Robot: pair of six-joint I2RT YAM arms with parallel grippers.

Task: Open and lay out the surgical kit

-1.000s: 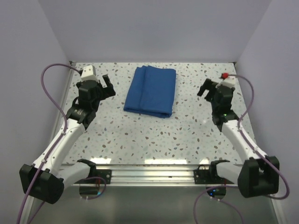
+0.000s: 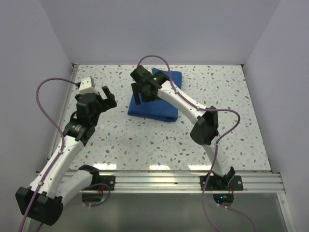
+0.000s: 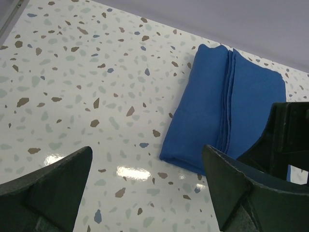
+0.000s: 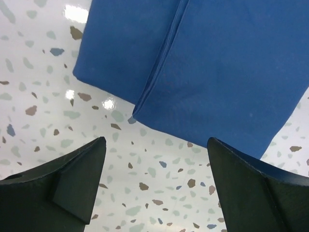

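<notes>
The surgical kit is a folded blue cloth bundle [image 2: 153, 110] lying flat on the table. Layered edges of a flap [image 3: 230, 92] run lengthwise along it in the left wrist view. My right gripper [image 2: 136, 94] is over the bundle's left part, open and empty. In the right wrist view, a flap corner [image 4: 137, 114] lies ahead, between and beyond the spread fingers. To the left of the cloth, apart from it, my left gripper [image 2: 110, 96] is open over bare table. Whatever the bundle holds is hidden.
The speckled table [image 2: 140, 147] is clear around the cloth on the left, front and right. Grey walls [image 2: 159, 34] close it in at the back and sides. The right arm [image 2: 186, 101] reaches across the cloth from the front right.
My right arm has swung in from the far right, across the back, to over the left part of the cloth. The left gripper has shifted slightly left and forward. The cloth looks unmoved.
</notes>
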